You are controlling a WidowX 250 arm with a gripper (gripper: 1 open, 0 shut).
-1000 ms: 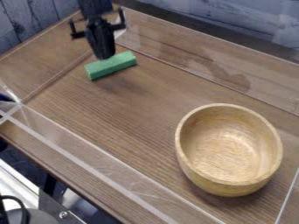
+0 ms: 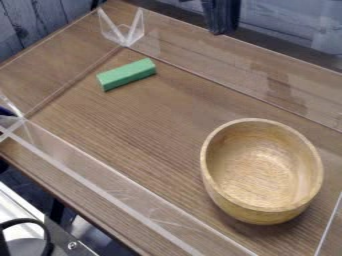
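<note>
A green rectangular block lies on the wooden table toward the upper left. A round light wooden bowl stands at the lower right, empty. At the top edge, right of centre, a dark shape reaches into view, likely part of the gripper; its fingertips cannot be made out.
The table's middle is bare wood. Clear tape or plastic strips run along the left and bottom edges, and a small clear plastic piece sits at the upper left. Black cabling shows at the bottom-left corner, off the table.
The gripper has risen from just above the green block up and to the right, nearly out of the frame. The block and bowl stay where they were.
</note>
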